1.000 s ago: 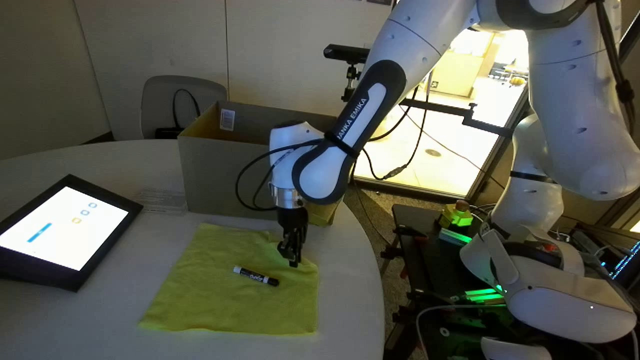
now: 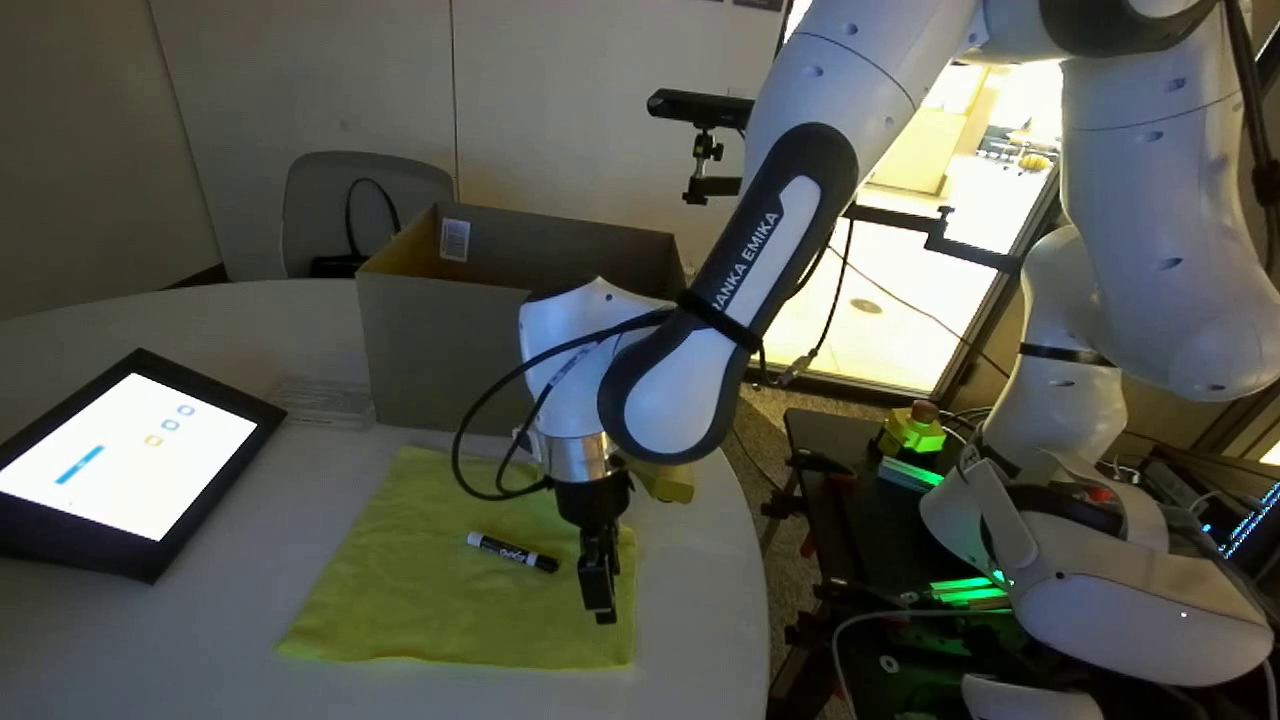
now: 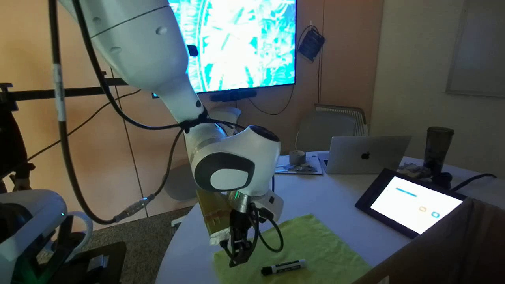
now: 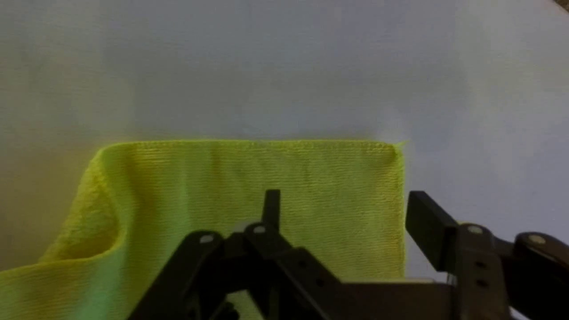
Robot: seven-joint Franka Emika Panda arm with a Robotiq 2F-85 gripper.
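A yellow cloth (image 2: 408,588) lies spread on the white round table. On it rests a black-and-white marker (image 2: 513,552), which exterior view 2 also shows on the cloth (image 3: 326,241); the wrist view does not include the marker. My gripper (image 2: 597,600) points down over the cloth's right part, to the right of the marker. In the wrist view its fingers (image 4: 424,224) stand apart, and only cloth (image 4: 330,208) and table show between them. A fold raises the cloth at the left of that view. Whether the fingertips touch the cloth cannot be told.
A large cardboard box (image 2: 450,342) stands behind the cloth, and a yellow block-like object (image 2: 672,482) is partly hidden by the arm. A lit tablet (image 2: 126,450) occupies the table's left side. Bare table (image 2: 216,600) separates tablet and cloth; the table edge is close on the right.
My gripper has come forward, toward the exterior view 1 camera, from near the cloth's back right edge to its front right part. The marker and cloth look unmoved.
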